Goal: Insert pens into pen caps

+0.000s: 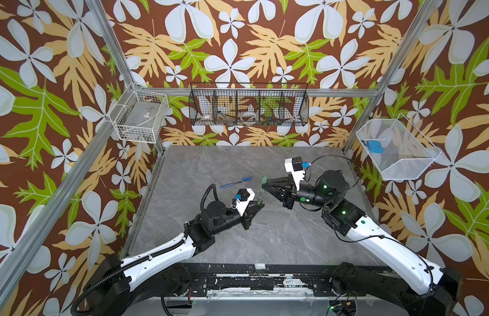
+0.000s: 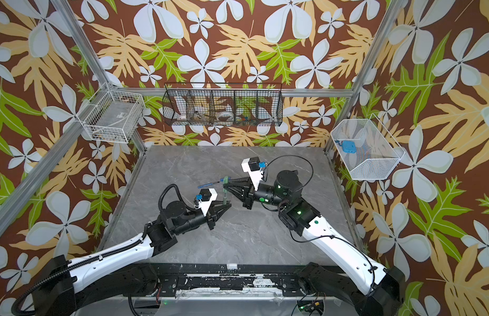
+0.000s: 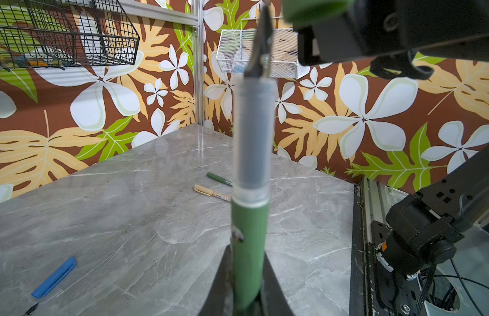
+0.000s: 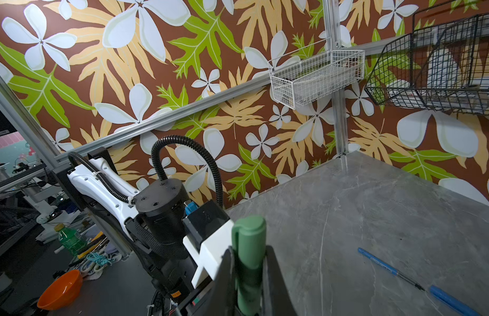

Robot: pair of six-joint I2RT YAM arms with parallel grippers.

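My left gripper [image 1: 253,210] is shut on a green pen [image 3: 250,242], held upright with its clear grip and metal tip at the top. Just above it and to the right, my right gripper [image 1: 266,183] is shut on a green cap [image 4: 249,247]. In the left wrist view the cap's lower edge shows at the top, slightly right of the pen tip. A blue pen [image 4: 386,267] and its blue cap [image 4: 452,300] lie on the table behind the grippers. A tan pen [image 3: 210,192] and another green item [image 3: 218,178] also lie on the table.
The grey table [image 1: 176,163] is mostly clear around the arms. A black wire basket [image 1: 248,108] hangs on the back rail, with a white basket [image 1: 139,115] at the left and a white mesh basket [image 1: 397,152] at the right, all above table height.
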